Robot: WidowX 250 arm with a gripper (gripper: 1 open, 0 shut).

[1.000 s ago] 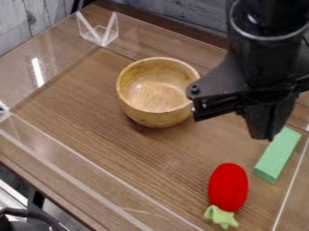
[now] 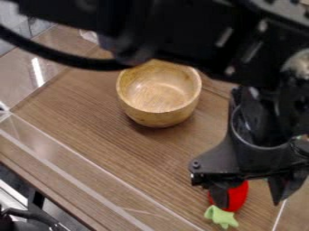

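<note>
My gripper (image 2: 248,183) is low at the right, around a red strawberry-shaped object (image 2: 237,198) with a pale green top (image 2: 221,217). Much of the red body is hidden behind the gripper; whether the fingers hold it cannot be told.
A wooden bowl (image 2: 158,104) stands on the wooden table (image 2: 97,144) at upper middle. The table's left edge and metal parts lie at the left. The middle left of the table is clear. The black arm covers the top and right.
My gripper has descended over the red object, which it now mostly hides along with the green block at the right.
</note>
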